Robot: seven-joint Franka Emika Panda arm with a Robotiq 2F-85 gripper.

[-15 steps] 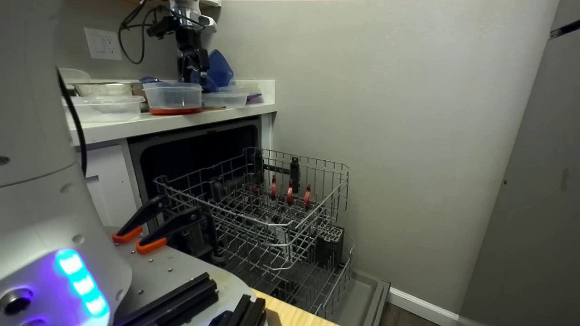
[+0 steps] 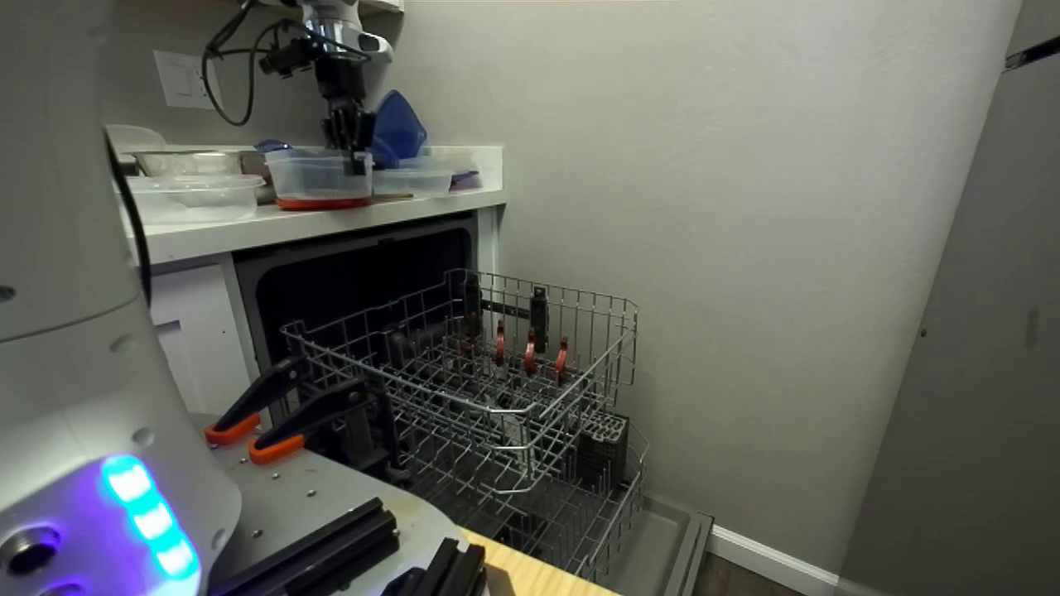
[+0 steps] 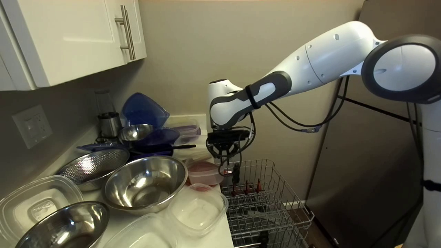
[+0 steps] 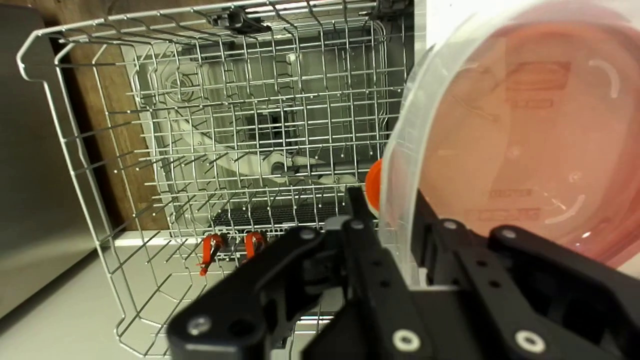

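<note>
A clear plastic container [image 2: 308,179] with a red-orange piece [image 2: 323,204] under it stands at the counter's edge above the dishwasher. My gripper [image 2: 354,164] points down at the container's dishwasher-side wall. In the wrist view the part-open gripper straddles that wall, one finger [image 4: 358,207] outside and the other inside. Whether both fingers touch the plastic is hard to see. The reddish container [image 4: 540,150] fills the right of this view. Exterior view 2 shows the container [image 3: 204,175] beside the gripper, whose tips are partly hidden by cables.
The upper dishwasher rack [image 4: 264,108] is pulled out below, mostly empty, with red clips [image 4: 210,249] along one side. Metal bowls [image 3: 144,182], a colander [image 3: 93,165] and other clear containers [image 3: 198,206] crowd the counter. A wall cabinet [image 3: 78,37] hangs overhead.
My gripper has come down from above the container's rim to its side wall. The container has shifted slightly to the right in exterior view 1.
</note>
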